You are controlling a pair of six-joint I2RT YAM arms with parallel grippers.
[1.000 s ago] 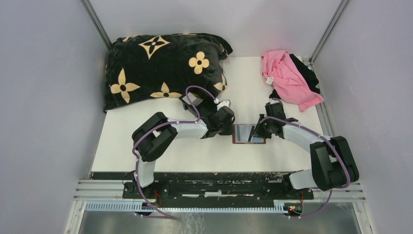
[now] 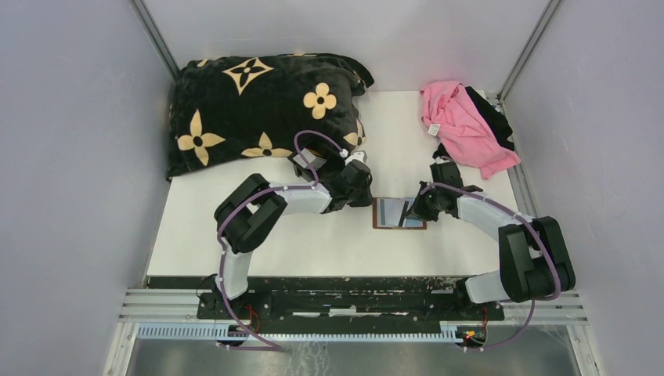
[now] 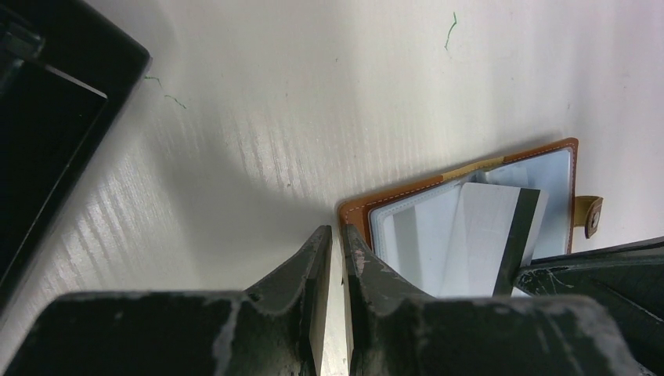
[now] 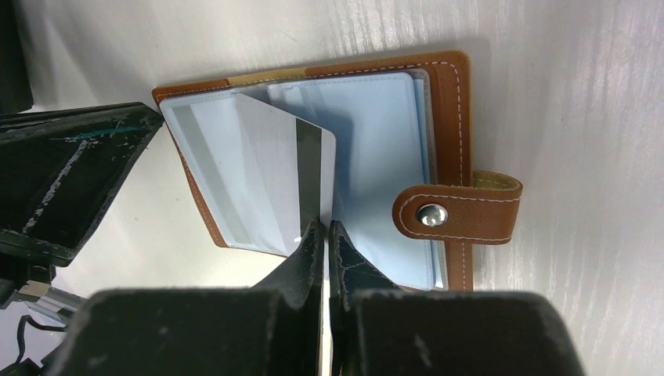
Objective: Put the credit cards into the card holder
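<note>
The open brown card holder (image 2: pixel 387 225) with pale sleeves lies flat between my grippers. On its sleeves rests a white card with a dark stripe (image 4: pixel 278 164). My right gripper is shut, its tips at the card's lower right corner; whether the card is between them is hard to tell. My left gripper is at the holder's left edge, fingertips close together, one touching or nearly touching the brown cover (image 3: pixel 415 187).
A black case (image 3: pixel 47 110) lies behind my left gripper. A patterned black cushion (image 2: pixel 258 110) fills the back left, a pink cloth (image 2: pixel 462 129) the back right. The front of the table is clear.
My left gripper and, very slightly, the card holder have shifted toward the back over the last second.
</note>
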